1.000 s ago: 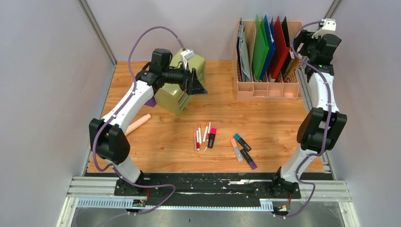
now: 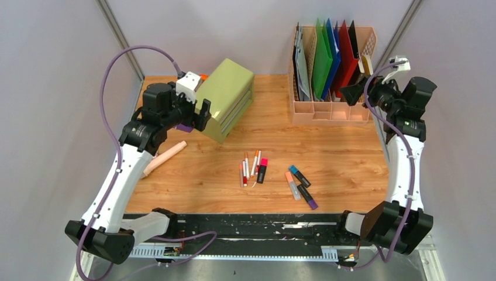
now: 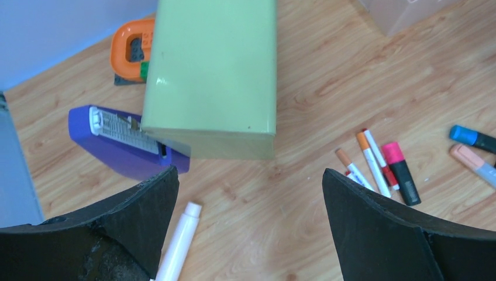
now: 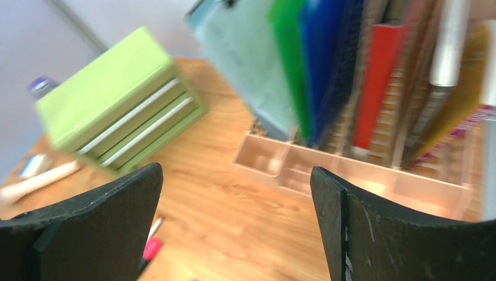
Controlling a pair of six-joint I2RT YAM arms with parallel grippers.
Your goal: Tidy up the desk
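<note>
My left gripper (image 2: 202,114) stands open and empty over the desk's left, beside the green box (image 2: 225,93); below it in the left wrist view are a purple object (image 3: 99,137), an orange item (image 3: 120,52) and a pale roll (image 3: 178,246). My right gripper (image 2: 352,93) is open by the pink file organizer (image 2: 329,117) holding colored folders (image 2: 321,58), blurred in the right wrist view. Several slim pens (image 2: 255,161), a pink-capped marker (image 2: 262,172) and several thick markers (image 2: 299,175) lie on the front middle of the desk.
Bare desk (image 2: 272,134) lies between the green box and organizer and at the front right. Walls bound the back and sides; a dark strip (image 2: 257,225) runs along the front edge.
My left gripper has moved left, away from over the green box's right side. My right gripper has moved frontward and leftward along the organizer. The desk items are unchanged.
</note>
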